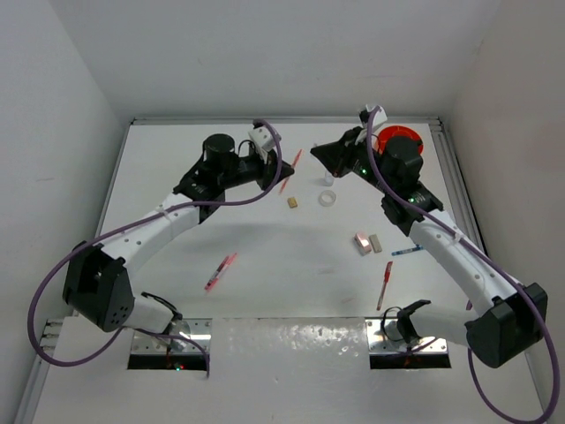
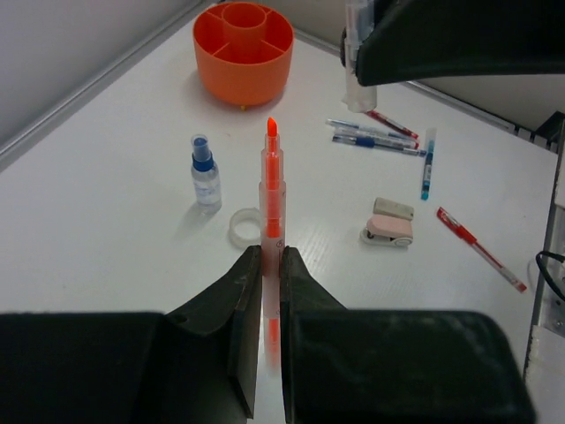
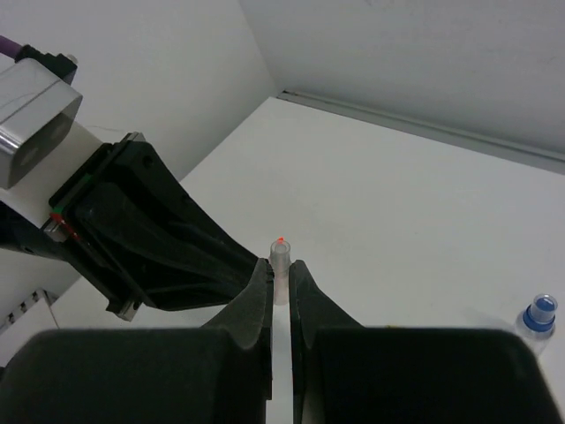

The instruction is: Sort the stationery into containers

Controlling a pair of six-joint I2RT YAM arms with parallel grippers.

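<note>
A slim clear pen with orange-red parts (image 2: 273, 203) stands upright in the left wrist view, its orange tip uppermost. My left gripper (image 1: 288, 170) is shut on it near the middle of the table. My right gripper is shut on a small clear tube, seemingly a pen cap (image 3: 280, 258), facing the left gripper a short way off. In the left wrist view this cap hangs at the upper right, apart from the pen in that view. The orange round holder (image 2: 237, 72) with compartments stands at the back right, partly hidden from above by the right arm.
Several pens (image 2: 380, 140) lie near the holder. A blue-topped bottle (image 2: 206, 184), a white tape ring (image 1: 327, 198), a pink stapler-like item (image 1: 363, 243), a grey block (image 1: 375, 243) and a yellow block (image 1: 292, 202) are scattered about. Two pens (image 1: 218, 273) lie front left; a red pen (image 1: 385, 285) front right.
</note>
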